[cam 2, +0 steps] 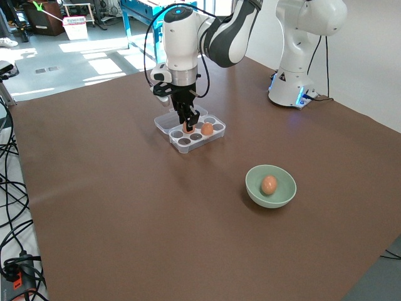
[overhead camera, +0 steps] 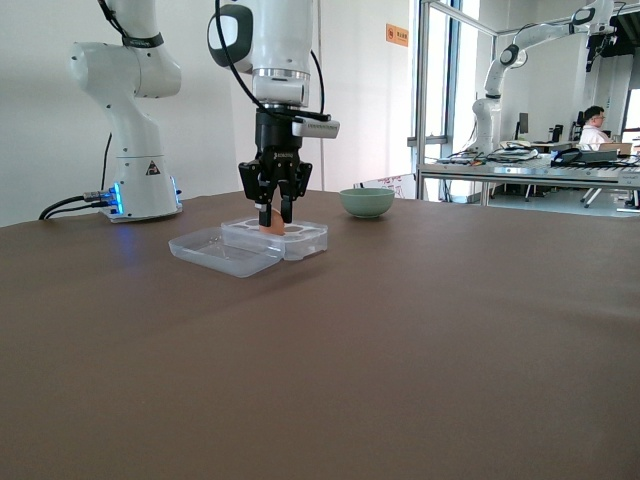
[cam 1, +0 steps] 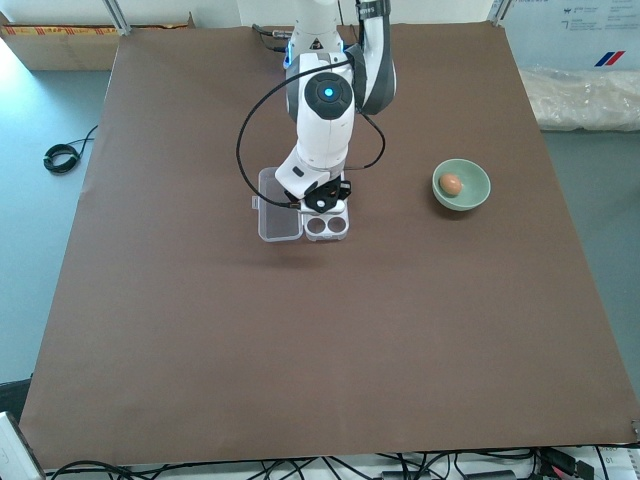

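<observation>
My black gripper (overhead camera: 275, 218) points straight down into a clear plastic egg box (cam 2: 195, 141) with its lid open, its fingers either side of a brown egg (overhead camera: 273, 228) in the tray; whether they grip it I cannot tell. A second egg (cam 2: 207, 128) sits in the tray beside it. A pale green bowl (cam 2: 270, 197) holds one brown egg (cam 2: 269, 184), right of the box in the left camera view.
The brown tabletop (cam 1: 330, 350) is broad and clear toward the front. A second white arm (overhead camera: 140, 170) stands behind. Cables (cam 1: 110, 470) lie along the table's edge.
</observation>
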